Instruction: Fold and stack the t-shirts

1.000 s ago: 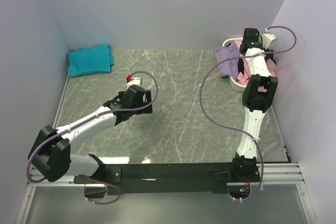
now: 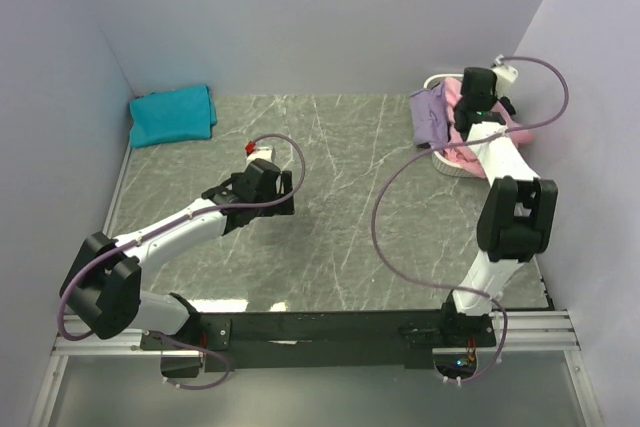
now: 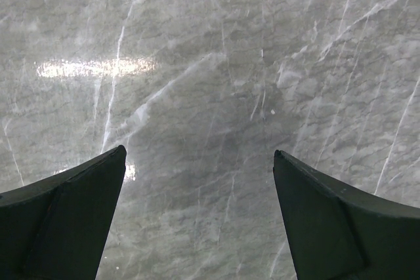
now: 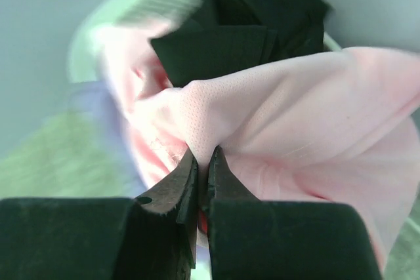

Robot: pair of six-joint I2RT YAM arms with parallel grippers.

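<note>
A pink shirt (image 4: pixel 282 116) is pinched in my right gripper, its cloth bunched between the fingertips and draping to both sides. In the top view, that arm reaches over the white basket (image 2: pixel 455 169) at the back right, hiding part of the pink cloth (image 2: pixel 465 155). Black cloth (image 4: pixel 223 44) lies behind the pink shirt in the right wrist view. A purple shirt (image 2: pixel 429 117) hangs over the basket's left side. At the back left rests a folded teal shirt (image 2: pixel 172 118). My left gripper is open above bare table, nothing between its fingers.
The grey marble table (image 2: pixel 340 207) is clear through the middle. Walls stand close behind the basket and to its right. A loose purple cable (image 2: pixel 385 247) loops from the right arm across the table.
The right gripper has lifted over the basket; pink cloth now rises with it. The left arm shifted slightly right.
</note>
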